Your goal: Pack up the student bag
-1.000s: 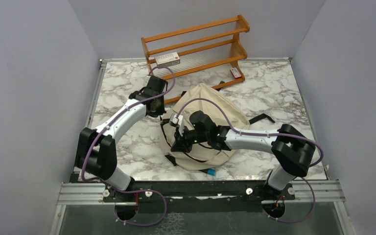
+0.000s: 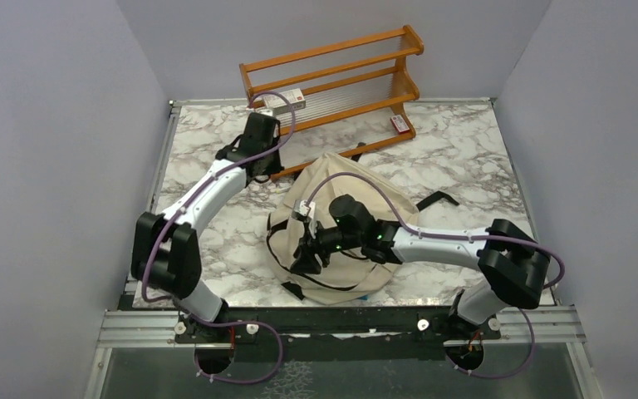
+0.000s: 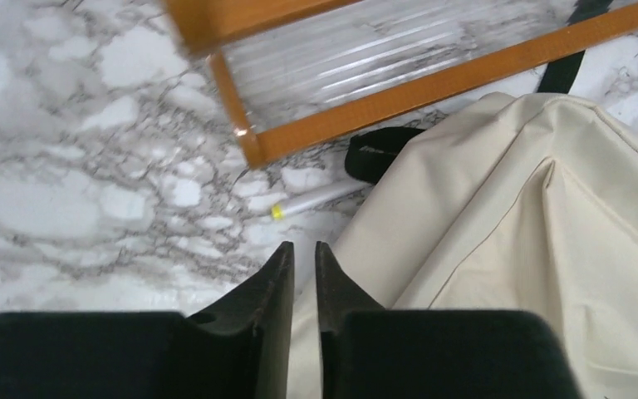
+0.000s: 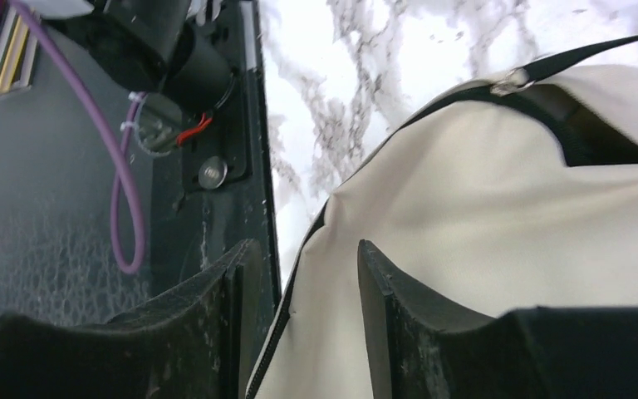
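Note:
The cream bag (image 2: 332, 170) with black straps lies crumpled in the middle of the table. Beyond its left far edge, my left gripper (image 2: 267, 176) hangs near the lower left corner of the rack. The left wrist view shows its fingers (image 3: 279, 283) slightly apart, nothing between them. A white pen-like stick (image 3: 316, 199) with a yellow end pokes out beside the bag there. Over the bag's front left part is my right gripper (image 2: 306, 264). In the right wrist view its fingers (image 4: 234, 287) stand apart above the cream cloth (image 4: 465, 224), gripping nothing visible.
A wooden rack (image 2: 332, 66) stands at the back; on it are a white box (image 2: 285, 101) at left and a small red box (image 2: 399, 124) at right. A black strap (image 2: 438, 199) reaches right from the bag. Marble table (image 2: 465, 158) is free at both sides.
My left gripper went toward the rack and left. The bag has slid slightly toward the front, mostly covering its blue tag. The right gripper has opened slightly, shifting little.

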